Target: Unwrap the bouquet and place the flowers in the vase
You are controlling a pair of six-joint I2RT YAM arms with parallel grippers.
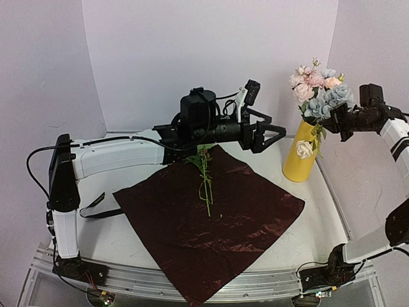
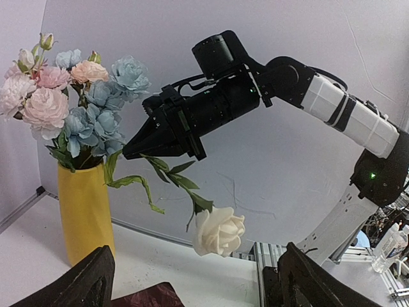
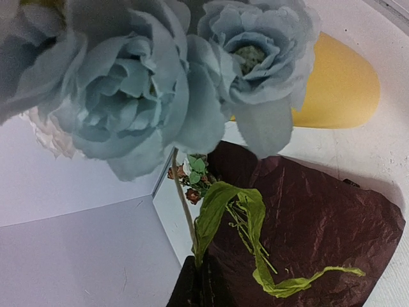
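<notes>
The yellow vase [image 1: 298,160] stands upright at the right, filled with pink, peach and blue flowers [image 1: 319,89]. Beside its mouth, my right gripper [image 1: 327,125] is shut on the leafy green stem of a white rose [image 2: 218,231]; the bloom hangs below the gripper, outside the vase. In the right wrist view, a thin stem and a curling green leaf or ribbon [image 3: 259,224] come out of the closed fingertips, near large blue blooms. My left gripper [image 1: 276,126] is open and empty, left of the vase. More stems [image 1: 206,182] lie on the cloth, partly under the left arm.
A dark red cloth [image 1: 236,224] covers the middle of the white table [image 1: 144,240]. A black strap [image 1: 102,212] lies at its left. Walls enclose the back and sides, with the right one close to my right arm. Free table shows in front of the vase.
</notes>
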